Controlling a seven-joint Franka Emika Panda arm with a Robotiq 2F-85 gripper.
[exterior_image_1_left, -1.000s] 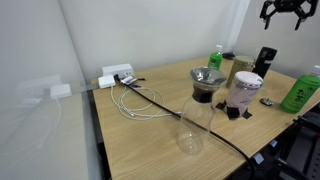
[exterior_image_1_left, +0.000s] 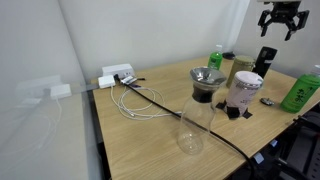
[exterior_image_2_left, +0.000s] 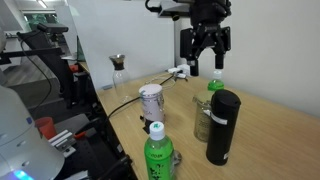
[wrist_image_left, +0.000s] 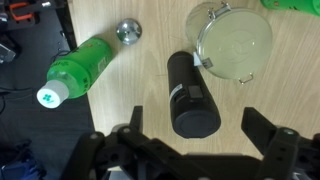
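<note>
My gripper (exterior_image_1_left: 276, 34) is open and empty, held in the air above the black cylinder (exterior_image_1_left: 265, 61). From the opposite side, the gripper (exterior_image_2_left: 206, 66) appears over the same black cylinder (exterior_image_2_left: 223, 127), which stands upright on the table. In the wrist view, the cylinder (wrist_image_left: 194, 115) shows below and between the spread fingers, with a clear gap to either side. No contact shows.
Close to the cylinder stand a lidded jar (wrist_image_left: 236, 42) and a green bottle (wrist_image_left: 84, 66). A small metal item (wrist_image_left: 129, 31) lies nearby. A pink-white canister (exterior_image_1_left: 241, 91), a glass carafe (exterior_image_1_left: 196, 126) and a black cable (exterior_image_1_left: 185, 117) occupy more table. The table's near-left part is clear.
My gripper has come down slightly toward the black cylinder. The objects on the table have not moved.
</note>
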